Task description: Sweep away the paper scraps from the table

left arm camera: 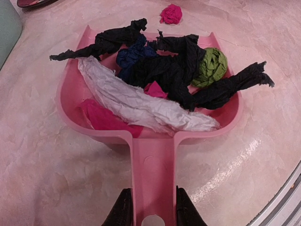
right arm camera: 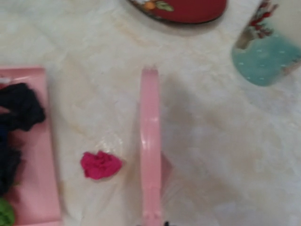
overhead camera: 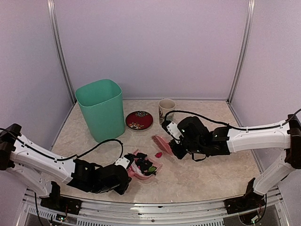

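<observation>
A pink dustpan [left arm camera: 153, 160] lies low over the table, its handle held by my left gripper, which is shut on it. Black, white, blue, green and magenta scraps fill the pan; the white scrap [left arm camera: 141, 103] stretches across it and a black scrap [left arm camera: 235, 87] pokes past its right rim. One crumpled magenta scrap [right arm camera: 100, 165] rests on the bare table, between the pan's front edge and the pink brush [right arm camera: 150, 122]. My right gripper [overhead camera: 173, 143] is shut on that brush, whose bristles face the pan in the top view.
A tall green bin [overhead camera: 101, 113] stands at the back left. Beside it sits a dark red plate [overhead camera: 139, 120], with a patterned cup [overhead camera: 166, 109] to its right. The table's front right area [overhead camera: 211, 179] is bare.
</observation>
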